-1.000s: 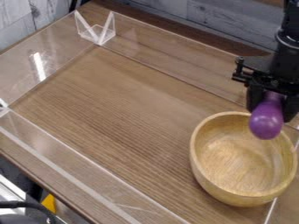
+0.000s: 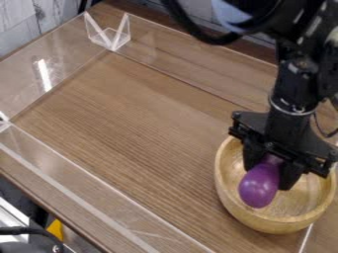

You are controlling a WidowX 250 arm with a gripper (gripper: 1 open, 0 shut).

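Note:
My gripper (image 2: 268, 148), a black mechanism reaching in from the upper right, is shut on a purple eggplant-like object (image 2: 260, 190). The purple object hangs low inside a tan round bowl (image 2: 286, 220) at the lower right of the table, partly hidden by the fingers. I cannot tell whether it touches the bowl's bottom.
The wooden table (image 2: 119, 138) is clear across the middle and left. A clear wire-like holder (image 2: 109, 32) stands at the back left. Dark cables and a small yellow item lie at the bottom left edge.
My gripper has come forward and down with the purple object, from above the back of the bowl to low inside it.

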